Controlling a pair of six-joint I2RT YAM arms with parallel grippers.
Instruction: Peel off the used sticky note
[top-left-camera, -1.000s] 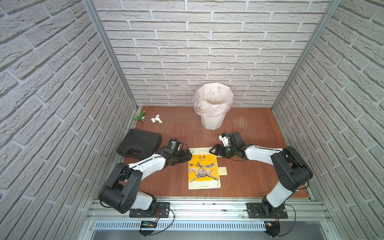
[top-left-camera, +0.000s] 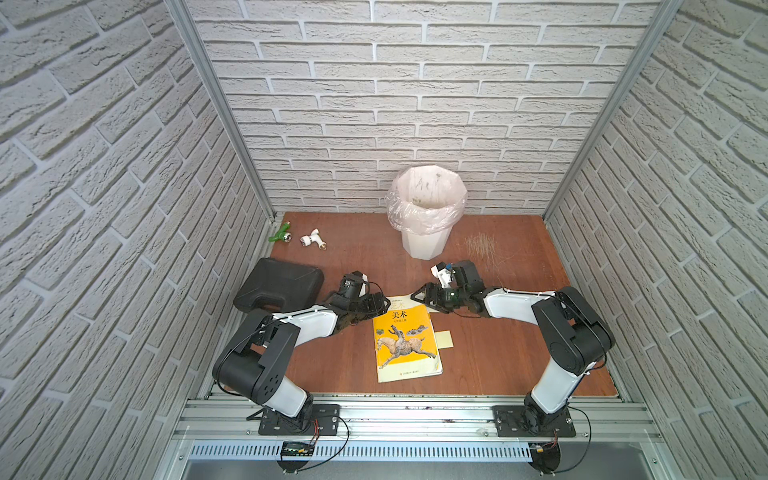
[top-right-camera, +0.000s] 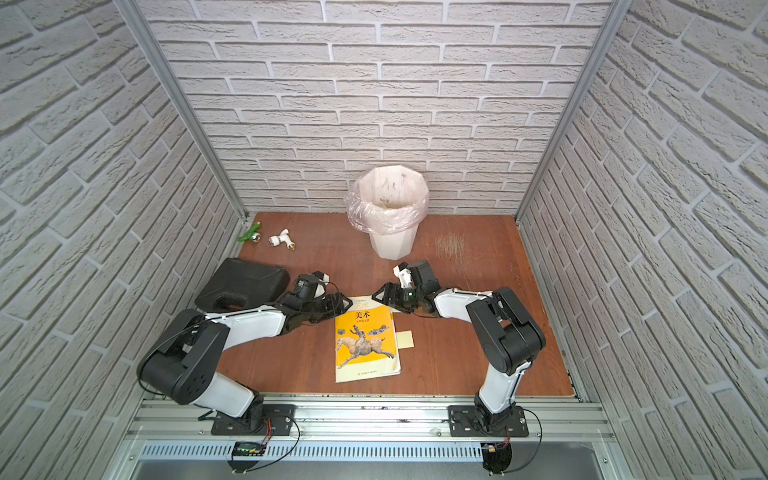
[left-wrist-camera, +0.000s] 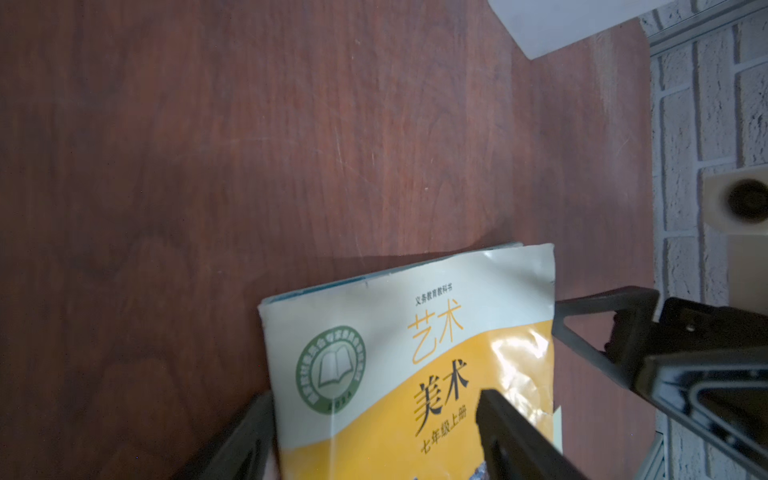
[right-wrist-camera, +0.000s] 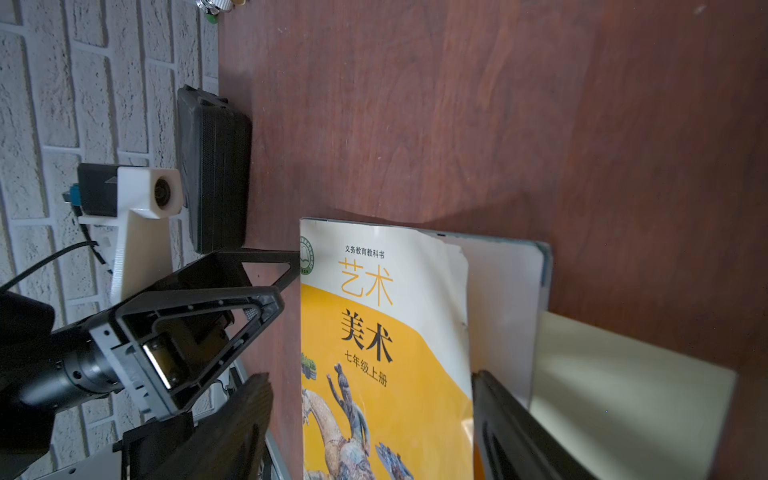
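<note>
The orange-and-white art book (top-left-camera: 405, 344) lies on the table, slightly turned. From under its right side a pale yellow sticky note (right-wrist-camera: 632, 400) juts out; top left view shows the same note (top-left-camera: 445, 339) flat and plain. My left gripper (top-left-camera: 382, 303) is at the book's far left corner, its fingers apart on either side of that edge in the left wrist view. At the far right corner stands my right gripper (top-left-camera: 424, 297), fingers apart, with the front cover bowed up between its fingers; a grey-white layer (right-wrist-camera: 504, 304) shows beneath. Neither gripper visibly clamps anything.
A white bin (top-left-camera: 426, 232) with a clear liner stands behind the book. A black case (top-left-camera: 278, 285) lies to the left, and green (top-left-camera: 280, 233) and white (top-left-camera: 313, 239) small objects sit back left. Table right of the note is clear.
My left gripper has moved slightly right and my right gripper slightly left, closer together over the book's far edge. The book has turned a little, its near edge shifting toward the front.
</note>
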